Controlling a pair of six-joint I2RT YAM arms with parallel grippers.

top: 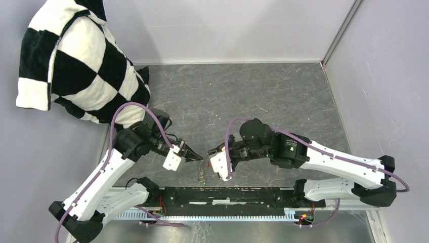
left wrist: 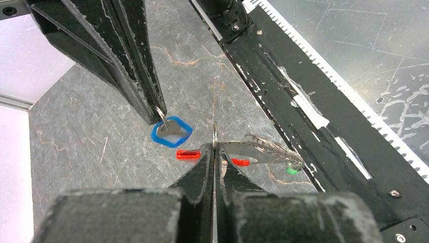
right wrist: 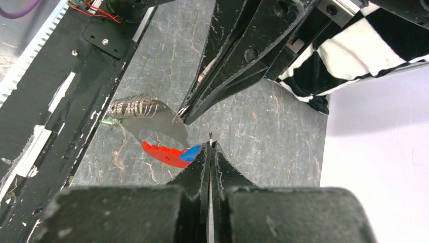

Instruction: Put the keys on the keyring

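My left gripper is shut on a thin metal ring (left wrist: 215,132), whose top edge pokes out between the fingertips. A wire coil (left wrist: 270,146), a grey flat metal piece and a red-covered part (right wrist: 164,154) hang below it. My right gripper is also shut, with a sliver of metal wire (right wrist: 210,136) at its tips. In the left wrist view, a small ring (left wrist: 162,116) at the right fingertips meets a blue-rimmed piece (left wrist: 172,132), seemingly a key. A gap separates the two grippers. How the pieces are linked is partly hidden.
Several metal loops and a green bit (left wrist: 292,171) sit at the coil's end. The black rail (top: 222,201) runs along the front edge. A checkered cushion (top: 86,66) leans at the left; the grey floor (top: 238,91) behind the arms is clear.
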